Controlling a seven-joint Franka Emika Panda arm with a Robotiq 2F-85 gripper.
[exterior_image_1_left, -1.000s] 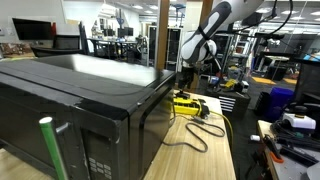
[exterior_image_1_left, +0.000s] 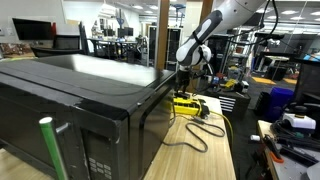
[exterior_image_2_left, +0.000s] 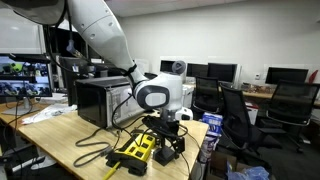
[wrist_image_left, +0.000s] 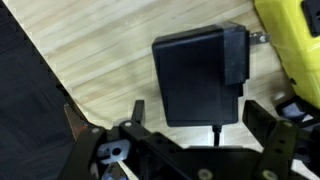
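In the wrist view a black box-shaped object (wrist_image_left: 200, 92) lies on the pale wooden table, with a raised block along its right side and a short metal stub at its upper right. My gripper stands open at the lower edge of that view, its fingers spread to the left and right of the box's near end. Nothing is held. Whether the fingers touch the box cannot be told. A yellow-and-black device (wrist_image_left: 292, 50) lies close by on the right; exterior view 2 shows this yellow device (exterior_image_2_left: 132, 155) near the table's front edge.
My arm (exterior_image_2_left: 165, 105) leans over the table with its gripper close to the black object. A large black oven-like box (exterior_image_1_left: 75, 95) takes up much of exterior view 1. Dark cable (exterior_image_1_left: 190, 140) curls across the wood. Bare tabletop (exterior_image_2_left: 70, 130) shows at the left.
My arm at the table's far end has shifted slightly and moved lower. The yellow device and cable look unmoved.
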